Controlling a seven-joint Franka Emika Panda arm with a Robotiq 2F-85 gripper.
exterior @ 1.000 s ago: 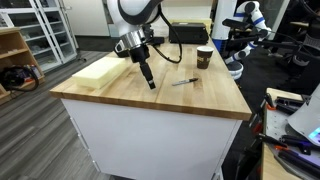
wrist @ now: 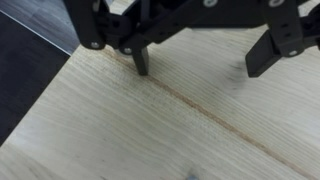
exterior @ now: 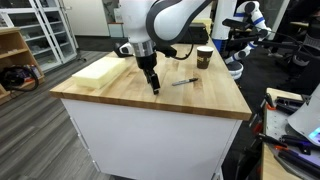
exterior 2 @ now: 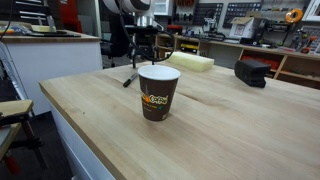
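My gripper hangs over the wooden counter, its two dark fingers (wrist: 141, 62) wide apart in the wrist view. Only bare wood shows between them. In exterior view 1 the white and black arm (exterior: 150, 25) reaches over the counter from the back, its black end low near the front edge. To the right of it lies a thin dark tool (exterior: 186, 81), apart from the arm. A dark paper cup (exterior 2: 158, 98) stands upright in the foreground of exterior view 2.
A pale yellow block (exterior: 98, 72) rests at the counter's left end. In exterior view 2 a black object (exterior 2: 251, 73) sits at the right, beyond the cup. Much of the wooden top (exterior 2: 230, 130) is bare. The counter's edge runs close to my gripper.
The arm has come lower and forward over the counter, and its black end sits slightly nearer the front edge. The cup, the block and the thin tool have not moved.
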